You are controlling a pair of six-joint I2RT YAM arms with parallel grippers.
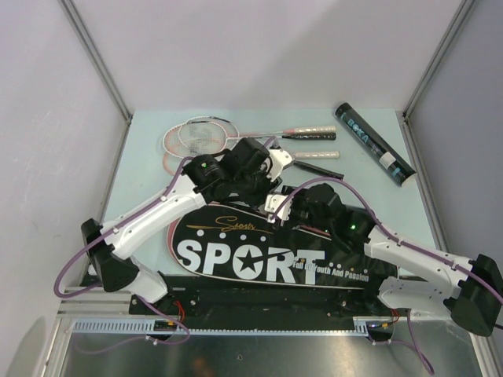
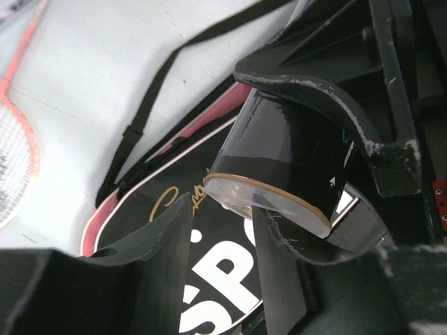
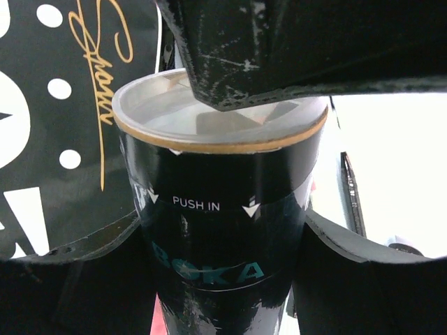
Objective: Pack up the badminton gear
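A black shuttlecock tube (image 3: 220, 244) marked "PUSH IN" stands between the fingers of my right gripper, which is shut on it. Its translucent end with a thin brown ring faces upward in the right wrist view, and a black part of the other arm hangs over it. In the left wrist view my left gripper is part open, its tips just below the tube's clear end (image 2: 269, 199), with nothing seen between them. The black SPORT bag (image 1: 228, 255) lies flat beneath both arms. From above, the arms hide the held tube.
Rackets (image 1: 203, 137) lie at the back left, their handles (image 1: 310, 135) reaching toward the middle. A second black tube (image 1: 375, 144) rests at the back right. Both arms crowd close together over the bag; table on the right side has a black tube lying on it.
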